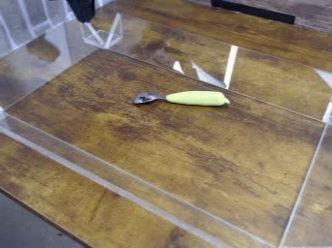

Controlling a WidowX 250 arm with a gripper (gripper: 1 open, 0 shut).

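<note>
A utensil with a pale green handle [196,98] and a small shiny metal head [146,98] lies on the wooden surface inside a clear-walled enclosure, a little above the middle of the view. The black gripper [82,10] shows only its lower tip at the top-left edge, high above and to the left of the utensil and apart from it. Whether its fingers are open or shut cannot be made out.
Clear acrylic walls [116,199] surround the wooden floor [169,165], which is bare around the utensil. A dark bar [253,11] lies along the back. A white grille stands at the far left, beyond the table.
</note>
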